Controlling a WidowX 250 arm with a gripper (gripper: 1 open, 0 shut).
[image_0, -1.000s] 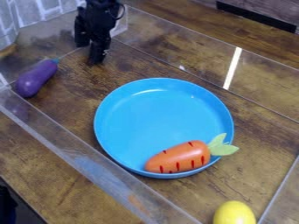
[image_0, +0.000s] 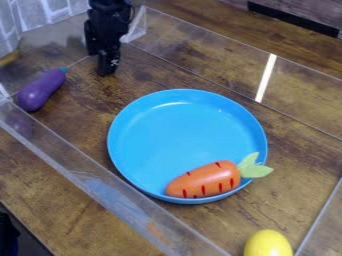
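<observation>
My black gripper (image_0: 107, 45) is at the top left, low over the wooden board near the back wall; its fingertips are dark and small, with no object visible between them. A purple toy eggplant (image_0: 38, 92) lies at the left, below and left of the gripper. A blue plate (image_0: 174, 130) sits in the middle, with an orange toy carrot (image_0: 203, 180) on its lower right part, its leaves over the rim.
A yellow lemon or egg-shaped toy (image_0: 267, 243) is at the bottom right. Clear plastic walls (image_0: 107, 203) border the area. Bare wood is free right of the plate and between plate and gripper.
The gripper has shifted slightly left since about a second ago. The toys and the plate are unchanged.
</observation>
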